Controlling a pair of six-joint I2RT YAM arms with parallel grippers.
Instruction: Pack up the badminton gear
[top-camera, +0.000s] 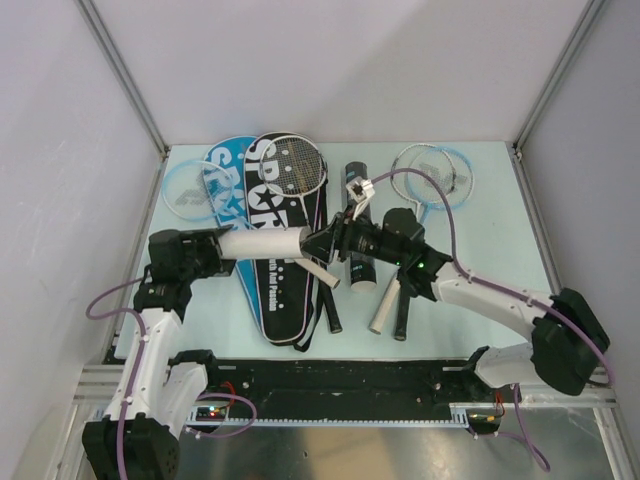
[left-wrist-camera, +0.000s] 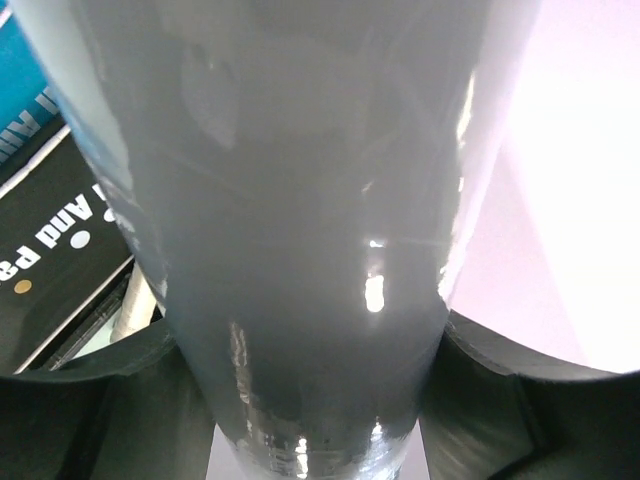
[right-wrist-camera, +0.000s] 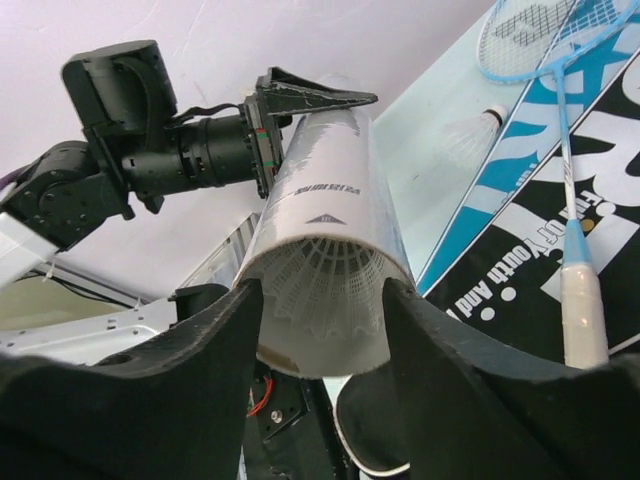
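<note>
My left gripper (top-camera: 226, 243) is shut on a white shuttlecock tube (top-camera: 265, 243), held horizontally over the two racket bags (top-camera: 285, 310); it fills the left wrist view. The tube's open end faces my right gripper, whose fingers stand part open at its rim, with shuttlecock feathers (right-wrist-camera: 330, 270) visible just inside. Whether those fingers touch anything is unclear. A loose shuttlecock (right-wrist-camera: 470, 135) lies beside the blue bag (right-wrist-camera: 500, 185).
A dark tube (top-camera: 360, 270) lies right of the bags. Several rackets lie about, including a pair (top-camera: 445, 175) at the back right. The table's right part (top-camera: 490, 260) is mostly clear.
</note>
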